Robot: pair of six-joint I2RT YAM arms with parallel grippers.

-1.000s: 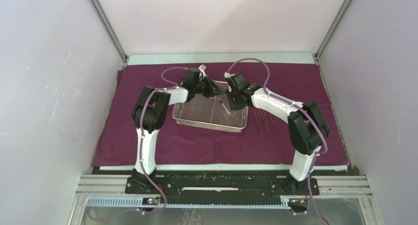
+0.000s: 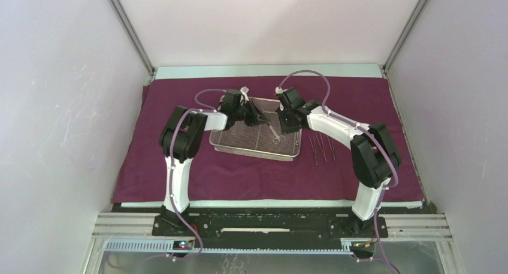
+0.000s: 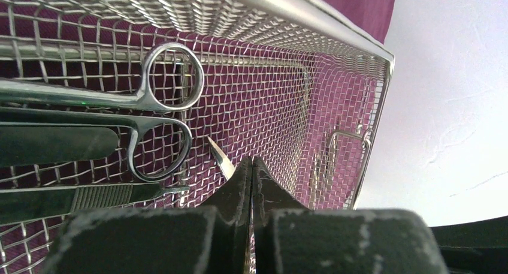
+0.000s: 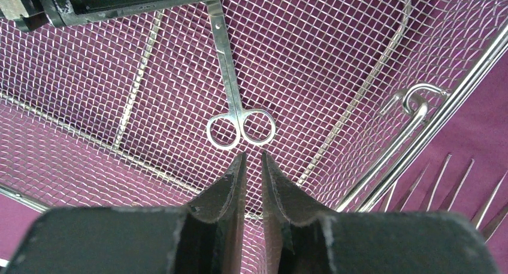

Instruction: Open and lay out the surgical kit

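A pair of scissors (image 4: pixel 230 82) lies in the wire mesh basket (image 2: pixel 251 154), finger rings towards the front. My left gripper (image 2: pixel 267 122) is at the far end of these scissors and hides their blades. In the left wrist view its fingers are pressed together, and a pale pointed metal tip (image 3: pixel 221 158) shows just beyond them. Whether they touch it cannot be told. Also there are a ringed instrument (image 3: pixel 144 100) and a ribbed flat one (image 3: pixel 102 196) on the mesh. My right gripper is partly open above the basket, nothing between its fingertips, close to the scissors' rings.
Several slim instruments (image 2: pixel 323 148) lie side by side on the purple cloth (image 2: pixel 257 181), right of the basket. A metal handle (image 4: pixel 413 106) sits on the basket's right wall. Both arms are close together over the basket. The cloth in front is clear.
My left gripper has moved slightly towards the front. The right one has shifted a little to the right. The scissors lie where they were.
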